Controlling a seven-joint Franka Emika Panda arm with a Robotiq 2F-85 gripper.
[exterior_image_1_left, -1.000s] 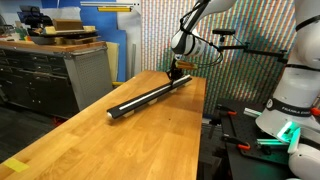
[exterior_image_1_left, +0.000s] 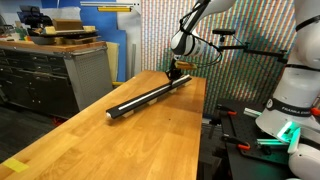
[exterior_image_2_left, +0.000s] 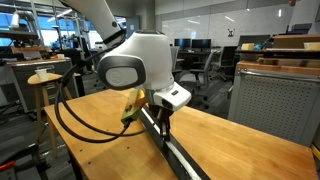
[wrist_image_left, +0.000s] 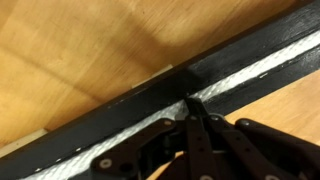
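Observation:
A long black channel (exterior_image_1_left: 150, 97) lies on the wooden table, running from mid-table toward the arm. Along its middle runs a white strip (wrist_image_left: 243, 77), which looks like braided cord in the wrist view. My gripper is shut, its fingertips right over or touching the strip; I cannot tell which. Nothing shows between the fingers. From the second exterior side, the arm's white wrist housing covers part of the channel (exterior_image_2_left: 180, 158) and most of the gripper.
Bare wooden tabletop (exterior_image_1_left: 95, 150) spreads on both sides of the channel. A dark drawer cabinet (exterior_image_1_left: 40, 80) stands behind the table. My arm's base (exterior_image_1_left: 290, 100) stands at the near right, and a stool (exterior_image_2_left: 45, 90) is at the far left.

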